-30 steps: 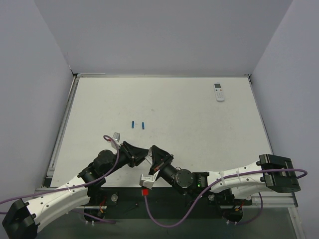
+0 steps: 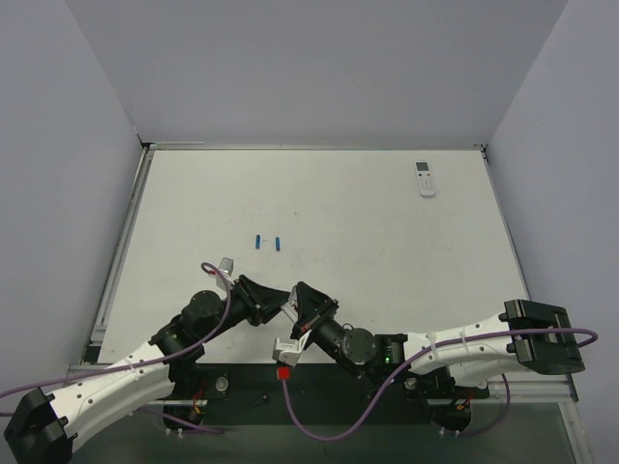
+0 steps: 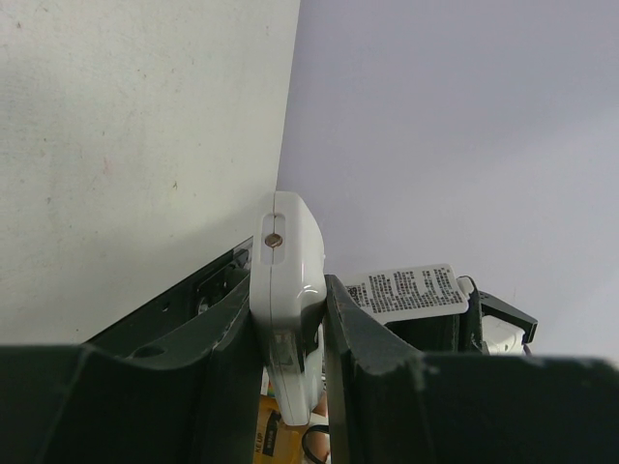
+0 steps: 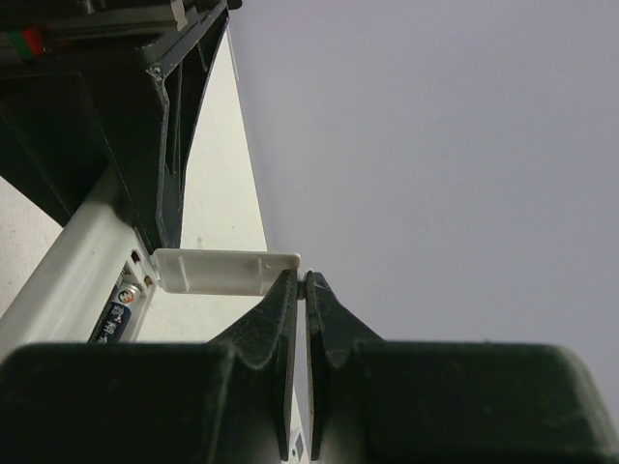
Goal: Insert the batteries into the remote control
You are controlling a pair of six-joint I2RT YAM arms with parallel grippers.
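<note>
A white remote [image 3: 286, 251] is clamped upright between the fingers of my left gripper. In the right wrist view the remote's body [image 4: 73, 256] has its battery compartment uncovered, with a dark battery [image 4: 118, 314] inside. From the compartment's end the thin white cover [image 4: 222, 272] sticks out sideways. My right gripper is shut, fingertips at the cover's free edge; whether the rim is caught between them I cannot tell. Two blue batteries [image 2: 258, 242] lie apart on the table. Above the front edge the two grippers meet, mostly hiding the remote in the top view.
Another white remote [image 2: 425, 180] lies face up at the table's back right. Most of the white table [image 2: 338, 203] is bare. Grey walls close in the back and both sides.
My right arm has shifted very slightly at the wrist. The left arm, the blue batteries and the remote at the back stand unmoved.
</note>
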